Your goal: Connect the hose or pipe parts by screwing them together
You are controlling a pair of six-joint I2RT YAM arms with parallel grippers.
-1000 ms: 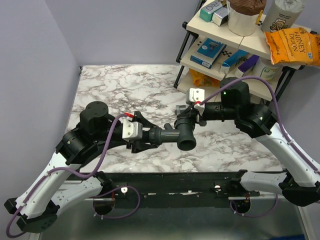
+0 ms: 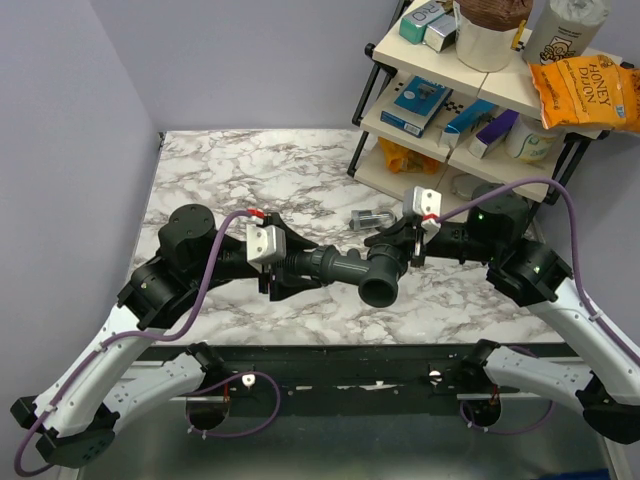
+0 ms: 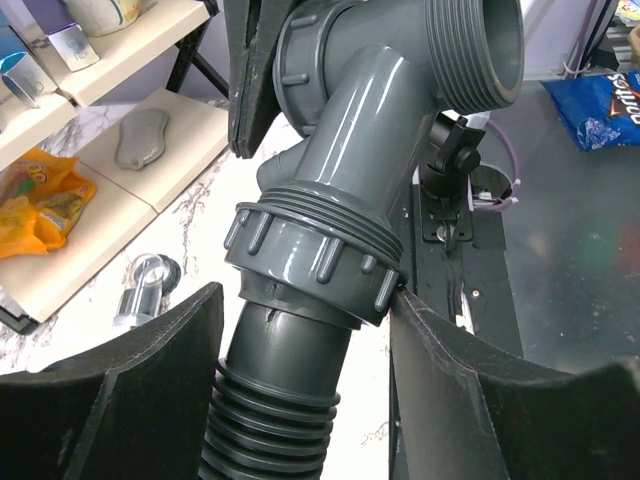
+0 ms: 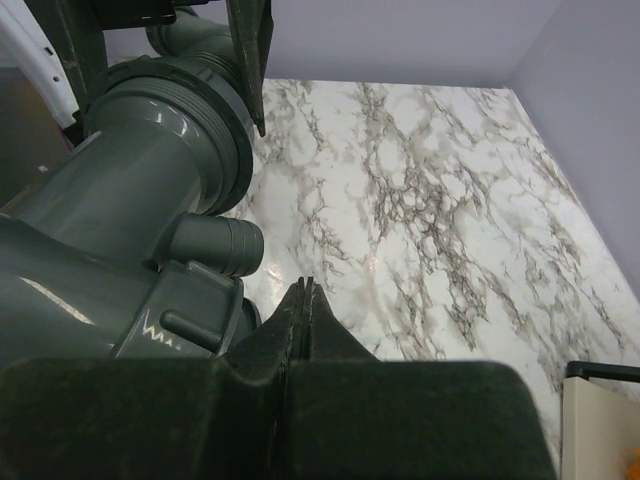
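A dark grey pipe assembly [image 2: 348,268], with a threaded collar [image 3: 315,260], a tee end and a ribbed hose section [image 3: 268,420], spans between my grippers above the marble table. My left gripper [image 2: 285,265] is around the collar and ribbed section; in its wrist view the fingers flank the pipe, and whether they grip it is unclear. My right gripper [image 2: 395,235] is at the tee end; in its wrist view the fingertips [image 4: 303,310] are shut together, the pipe beside them rather than between them.
A shelf rack [image 2: 485,80] with boxes and bags stands at back right. A small clear object [image 2: 372,219] lies on the marble table [image 2: 230,170] near it. The table's back left is clear.
My right arm has moved toward the front and right, and the tee end has shifted slightly right with it. The left gripper has moved only slightly.
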